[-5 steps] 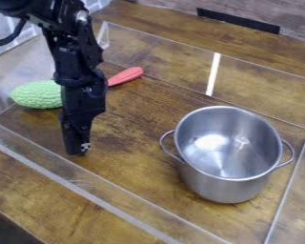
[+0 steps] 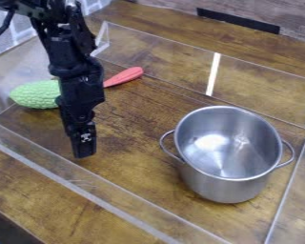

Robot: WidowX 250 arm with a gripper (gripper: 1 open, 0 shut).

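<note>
My black gripper (image 2: 83, 143) points down just above the wooden table (image 2: 142, 195) at left centre, its fingertips low near the surface; nothing shows between them, and it looks open. Behind the arm, a green textured corn-like object (image 2: 35, 93) lies at the left, and a red object (image 2: 125, 75) with a rounded end lies just right of the arm, partly hidden by it. A steel pot (image 2: 229, 157) with two side handles stands upright at the right, apart from the gripper.
Clear transparent walls border the work area on the left, front and right. Bare table lies between the gripper and the pot and across the back right. A white strip (image 2: 213, 73) runs up the clear wall behind the pot.
The arm and gripper have shifted slightly up and to the left. The pot and the other objects have not visibly moved.
</note>
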